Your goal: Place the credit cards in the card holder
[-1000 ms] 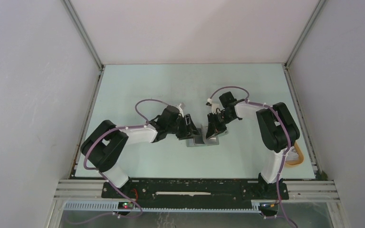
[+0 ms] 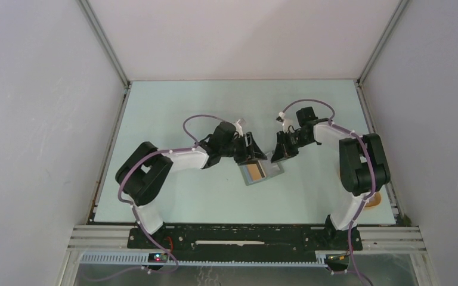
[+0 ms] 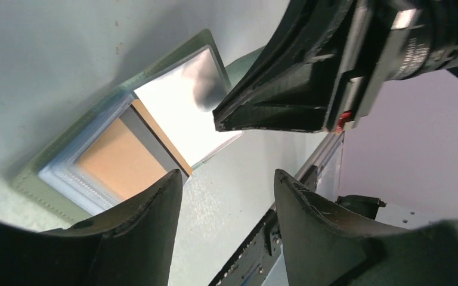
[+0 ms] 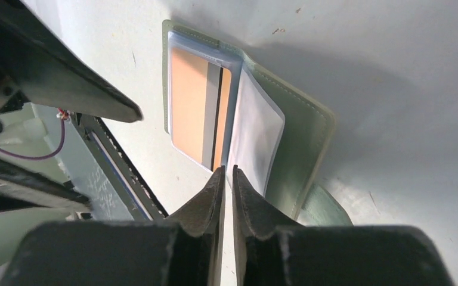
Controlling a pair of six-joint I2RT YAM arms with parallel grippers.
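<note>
The grey-green card holder (image 2: 263,180) lies unfolded on the table. A tan panel with a grey stripe (image 3: 119,158) fills its one half, under a clear sleeve. Over the other half is a white leaf (image 4: 257,128), which in the right wrist view stands partly lifted off the backing. My left gripper is open beside the striped half, its fingers apart with nothing between them. My right gripper has its fingertips close together at the lower end of the white leaf, a narrow gap showing; whether they touch the leaf is unclear.
An orange-brown tray (image 2: 374,201) is at the table's right front, partly covered by my right arm. Both grippers are close together over the holder. The left and back of the white table (image 2: 167,107) are clear.
The holder has shifted slightly right and turned on the table. Both grippers have moved to the right and a little toward the back; the right arm now covers more of the tray.
</note>
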